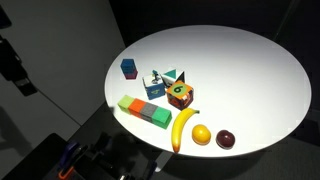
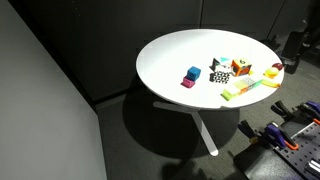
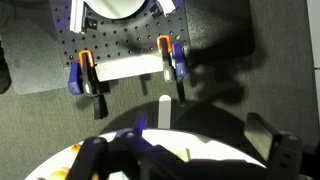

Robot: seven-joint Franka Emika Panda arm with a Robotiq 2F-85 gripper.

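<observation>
My gripper is open in the wrist view, its dark fingers point(image 3: 275, 146) wide apart, with nothing visible between them. It hangs near the rim of the round white table point(image 3: 60, 160), away from the objects. In exterior view 1 a dark part of the arm point(image 1: 14, 68) shows at the left edge, well left of the table. On the table are a row of coloured blocks point(image 1: 145, 111), a yellow banana point(image 1: 182, 130), an orange point(image 1: 201, 134), a dark red fruit point(image 1: 225, 139), a patterned cube point(image 1: 180, 95) and a blue block on a reddish one point(image 1: 129, 68).
Patterned angular blocks point(image 1: 154, 88) stand beside the cube. The table's far and right parts point(image 1: 250, 80) are bare. A perforated base plate point(image 3: 120, 45) with clamps point(image 3: 167, 58) lies outside the table's edge.
</observation>
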